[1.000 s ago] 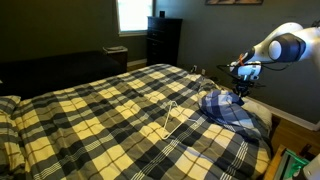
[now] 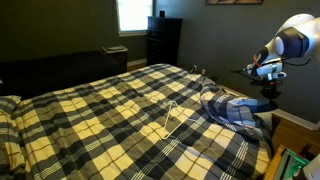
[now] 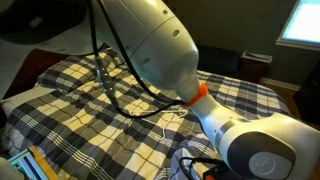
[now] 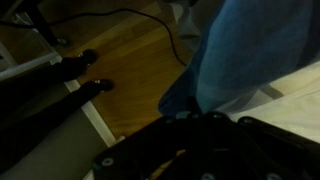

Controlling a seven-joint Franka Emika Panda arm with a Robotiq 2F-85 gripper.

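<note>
A dark-and-white plaid blanket [image 2: 105, 120] covers the bed. Its folded-back right part [image 2: 228, 104] is drawn out toward my gripper [image 2: 269, 91], past the right side of the mattress. In the wrist view, blue cloth [image 4: 240, 55] comes down to the tips of my gripper, which is shut on the blanket's edge. The exact pinch is dark and partly hidden by the fingers. On top of the blanket lies a thin white hanger-like loop [image 2: 170, 118], clear of the gripper.
Wooden floor [image 4: 135, 75] shows beside the bed, with a dark cable [image 4: 150, 17] across it and dark stand legs at the left. A dark dresser [image 2: 164, 42] stands at the back. My arm blocks much of exterior view 2.
My gripper has moved right, away from the bed's middle. The blanket's right part has followed, stretching out toward the bed's right side. The white loop has stayed put.
</note>
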